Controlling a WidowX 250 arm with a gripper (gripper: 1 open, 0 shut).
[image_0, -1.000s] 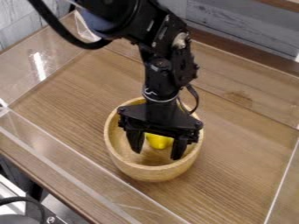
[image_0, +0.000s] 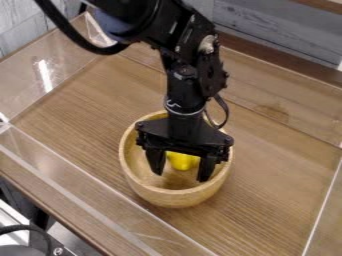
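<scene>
A pale wooden bowl (image_0: 175, 195) stands on the wooden table, below the middle of the camera view. My black gripper (image_0: 181, 162) reaches down into it, its two fingers apart on either side of a small yellow object (image_0: 182, 160) inside the bowl. The upper part of the yellow object is hidden behind the gripper body, and whether the fingers touch it is unclear.
The table (image_0: 84, 126) is clear left and right of the bowl. A clear edge strip runs along its left side, a grey-white wall is at the back, and a black cable lies at the bottom left.
</scene>
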